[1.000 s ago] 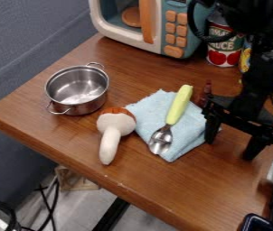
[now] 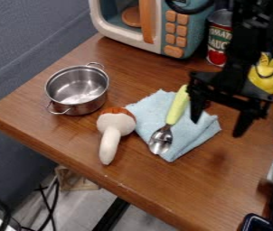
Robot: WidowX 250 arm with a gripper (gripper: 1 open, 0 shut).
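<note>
My black gripper (image 2: 218,118) hangs at the right of the table over the right edge of the light blue cloth (image 2: 193,144), its two fingers apart with nothing seen between them. A spoon (image 2: 164,137) with a yellow handle lies on the cloth, just left of the gripper. A toy mushroom (image 2: 111,135) lies left of the cloth, and a steel pot (image 2: 76,88) stands further left.
A toy microwave (image 2: 144,22) and a red-labelled can (image 2: 219,38) stand at the back, with a yellow object (image 2: 269,79) at the right. The wooden table (image 2: 164,180) is bare at the front.
My gripper has risen and shifted left, toward the cloth, showing more of the bare table at the right. The objects on the table look unmoved.
</note>
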